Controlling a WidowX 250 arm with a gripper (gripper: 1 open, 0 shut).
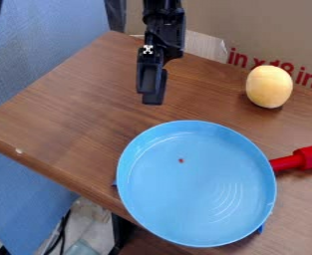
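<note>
The black gripper (152, 90) hangs over the wooden table (79, 110) behind a light blue plate (195, 194); whether its fingers are open or shut is unclear from this view. A pale yellow, round object (269, 87) stands at the back right, apart from the gripper. The plate holds only a small red speck. A red object with a handle (302, 160) lies at the plate's right, partly out of frame.
A cardboard box (251, 30) with red lettering stands along the back. The left part of the table is clear up to its edge, with blue material and cables beyond it.
</note>
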